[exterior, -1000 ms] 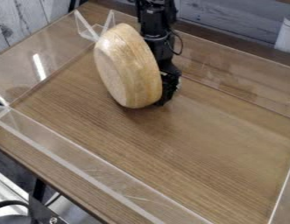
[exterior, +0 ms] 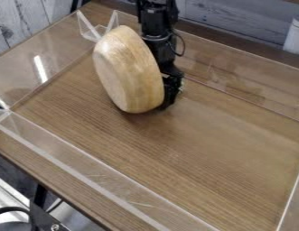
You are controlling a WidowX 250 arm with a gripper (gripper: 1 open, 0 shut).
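Observation:
A large round wooden bowl [exterior: 125, 70] stands tilted on its edge at the upper middle of the table, its pale side toward the camera. Behind it and to its right is my black gripper [exterior: 167, 88], low by the tabletop and largely hidden by the bowl. Its fingers are too dark and covered to show how they stand, or whether they touch the bowl.
The wooden table [exterior: 176, 162] is clear across the front and right. Clear plastic edging runs along its left and front. A white object [exterior: 295, 36] stands at the back right corner, against a grey wall.
The bowl and the arm have shifted very slightly to the left; otherwise the scene looks the same.

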